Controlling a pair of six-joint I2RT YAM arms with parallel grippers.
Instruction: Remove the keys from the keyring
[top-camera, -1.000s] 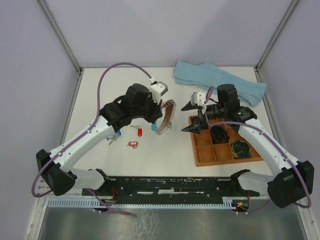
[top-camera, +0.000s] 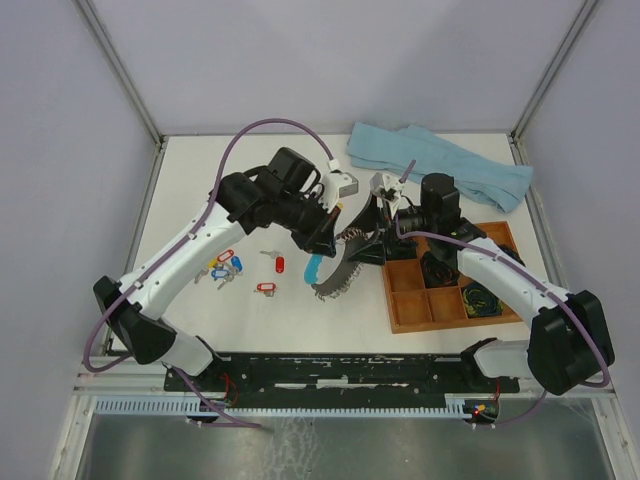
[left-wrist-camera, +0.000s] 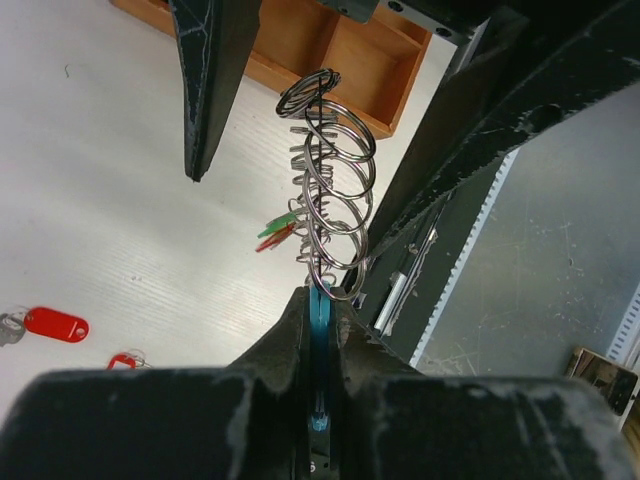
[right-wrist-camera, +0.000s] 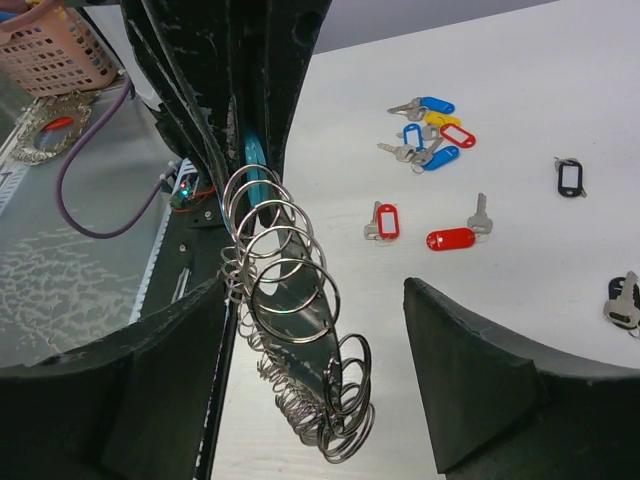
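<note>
My left gripper (top-camera: 318, 246) is shut on the blue holder (left-wrist-camera: 319, 326) of the keyring, whose chain of silver rings (left-wrist-camera: 335, 190) stretches out between both grippers. My right gripper (top-camera: 360, 234) is at the chain, its fingers apart on either side of the rings in the left wrist view; whether they touch is unclear. A green and red tag (left-wrist-camera: 276, 230) shows beside the rings.
Several loose keys and tags lie on the white board at left. A wooden compartment box (top-camera: 410, 310) with cables sits at right, a blue cloth (top-camera: 440, 160) behind.
My right gripper has moved left onto the chain of rings. My left gripper, holding the keyring, has shifted slightly to the right.
</note>
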